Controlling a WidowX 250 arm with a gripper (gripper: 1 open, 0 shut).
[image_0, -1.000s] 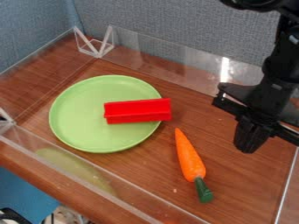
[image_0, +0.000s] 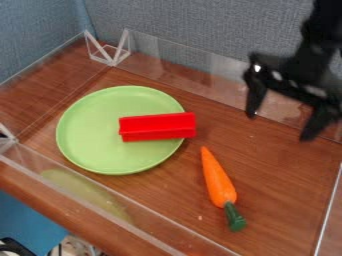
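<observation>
A green plate (image_0: 100, 150) lies on the wooden table at left, with a red block (image_0: 156, 127) resting on its right part. An orange carrot with a green top (image_0: 218, 182) lies to the right of the plate, toward the front. My black gripper (image_0: 285, 112) hangs at the upper right, blurred, above and behind the carrot, its fingers spread open with nothing seen between them.
Clear low walls (image_0: 321, 222) border the table, with white wire brackets (image_0: 107, 52) at the back left corner. Bare wood shows at the far left and at the right below the gripper. A grey padded wall stands behind.
My gripper has risen from lower down at the right, and its fingers now stand wider apart than one second ago. The plate, block and carrot have not moved.
</observation>
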